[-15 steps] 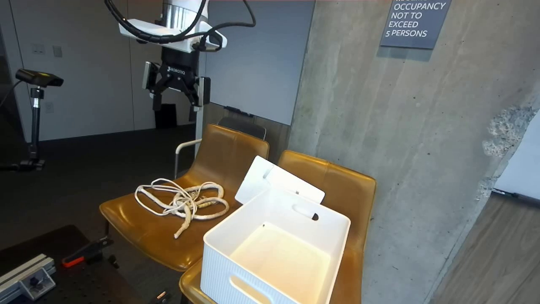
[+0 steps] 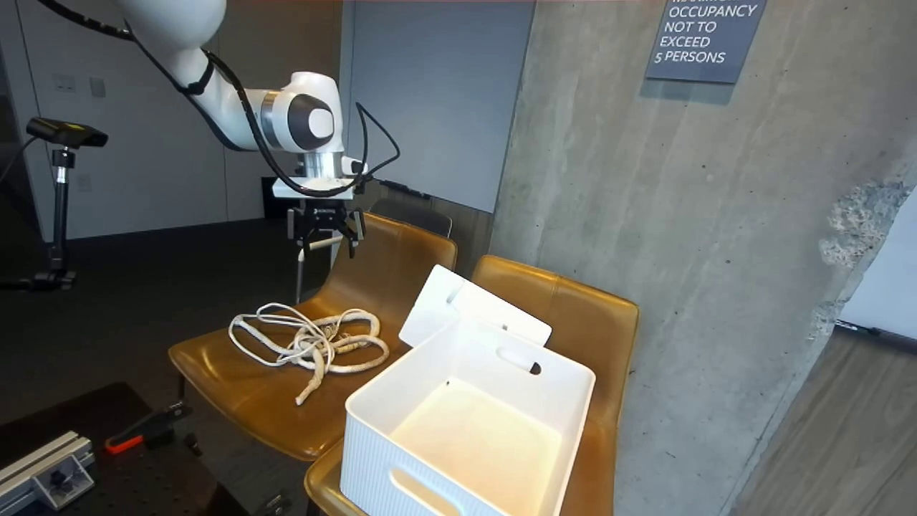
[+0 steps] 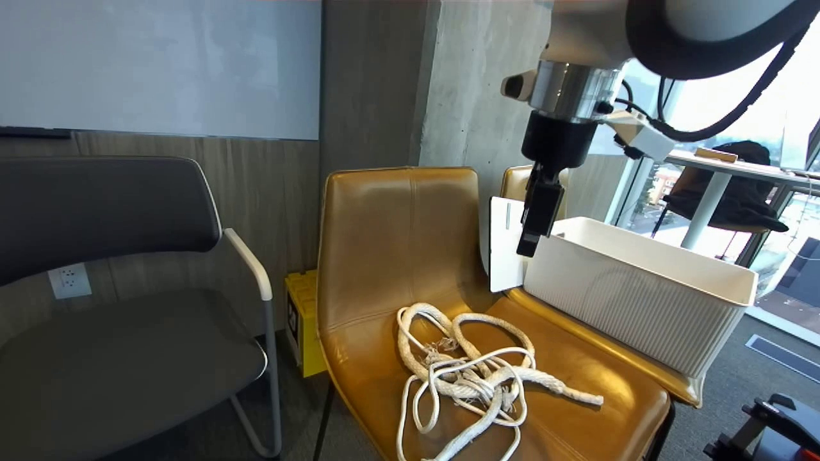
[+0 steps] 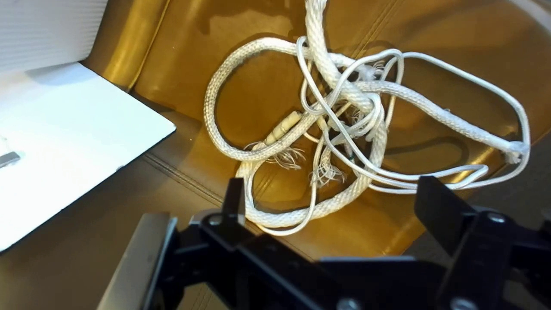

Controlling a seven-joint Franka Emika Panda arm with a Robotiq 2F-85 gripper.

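Note:
A tangle of white rope (image 2: pixel 319 344), thick braided lengths mixed with thinner cord, lies on the seat of a brown leather chair (image 2: pixel 245 404). In the wrist view the rope (image 4: pixel 373 100) spreads in loops with frayed ends, beyond the fingertips. My gripper (image 2: pixel 327 245) hangs above the chair, apart from the rope. Its black fingers (image 4: pixel 436 209) stand wide apart and hold nothing, so it is open. On the neighbouring chair sits a white ribbed bin (image 3: pixel 638 296), which looks empty inside in exterior view 1.
A white lid (image 2: pixel 473 305) leans behind the bin against the chair back (image 2: pixel 593 318). To one side stands a grey armchair (image 3: pixel 115 369), with a yellow box (image 3: pixel 307 323) on the floor between. A dark table with a clamp (image 2: pixel 146 430) is at front left.
My arm has come down and the gripper now hangs much lower over the chair, with its fingers still apart. Rope, bin and lid have stayed in place.

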